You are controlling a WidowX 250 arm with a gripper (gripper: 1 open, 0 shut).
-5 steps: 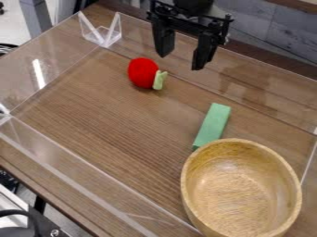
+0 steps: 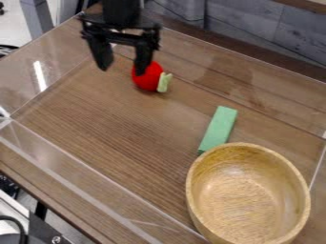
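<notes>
My dark gripper (image 2: pixel 118 59) is over the upper left of the wooden table, blurred, with two finger-like parts hanging down. A red round object (image 2: pixel 147 75) with a pale greenish tip lies just right of and below it. A green rectangular block (image 2: pixel 218 129) lies at the middle right. A large tan bowl (image 2: pixel 247 195) fills the lower right.
The table's left edge borders a darker floor with cables at lower left. A wooden ledge (image 2: pixel 295 6) runs along the top right. The left middle and upper right of the table are clear.
My gripper has swung leftward and somewhat down across the back of the table, from above the upper middle to the upper left. The red object, green block and bowl have stayed put.
</notes>
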